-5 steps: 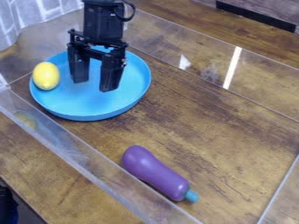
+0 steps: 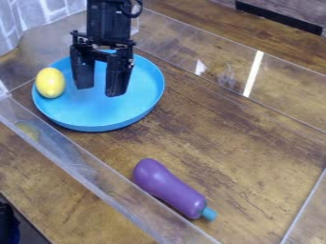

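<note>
My black gripper [image 2: 99, 76] hangs over the blue plate [image 2: 91, 112], its two fingers pointing down and standing apart, with nothing seen between them. A yellow object [image 2: 50, 82], egg-like or lemon-like, lies on the plate's left side, left of the gripper and apart from it. A purple eggplant-like toy [image 2: 169, 185] with a teal end lies on the wooden table at the bottom, away from the plate.
The wooden table [image 2: 242, 133] is clear to the right of the plate. A clear plastic wall [image 2: 76, 181] runs diagonally along the lower left, and another border stands at the upper left.
The gripper has shifted very slightly to the left over the plate. The plate, yellow object and purple toy have not visibly moved.
</note>
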